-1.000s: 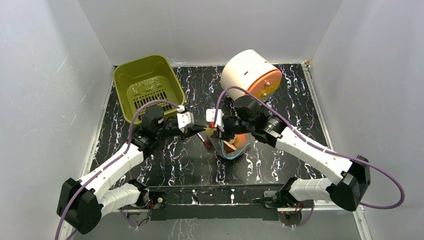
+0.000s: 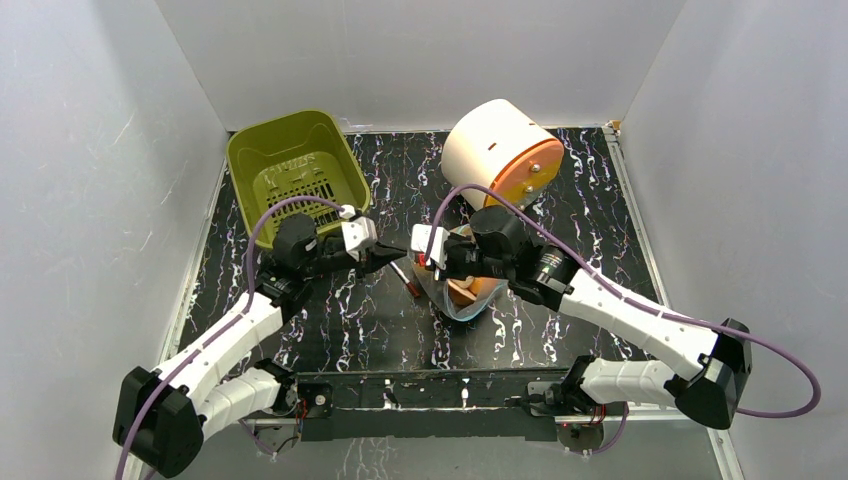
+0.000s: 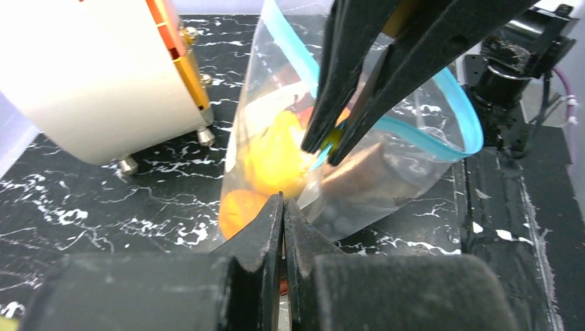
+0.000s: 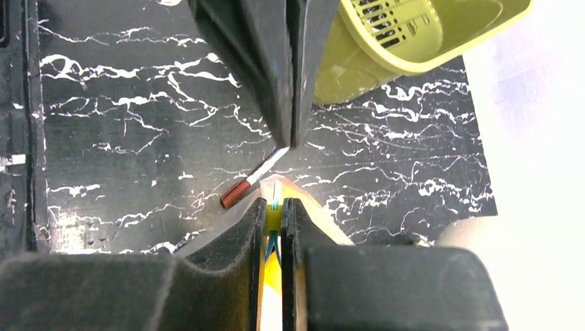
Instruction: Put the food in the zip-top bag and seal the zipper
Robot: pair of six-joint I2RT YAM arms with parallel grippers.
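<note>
The clear zip top bag (image 2: 462, 305) with a blue zipper band (image 3: 434, 145) holds yellow, orange and tan food (image 3: 272, 155), partly under my right arm in the top view. My right gripper is shut on the small yellow zipper slider (image 4: 274, 219) at the bag's blue track. My left gripper is shut with nothing showing between its fingers, just left of the bag and facing it; in the left wrist view the right gripper's fingers hang just above it.
A green basket (image 2: 250, 150) stands back left, a white-and-orange cylinder (image 2: 480, 150) back right. A marker-like stick with red-brown end (image 4: 234, 193) lies on the marble surface beside the bag. The front left surface is clear.
My left gripper has drawn back a little to the left from where it met the right gripper. The right arm has shifted slightly right and toward the front.
</note>
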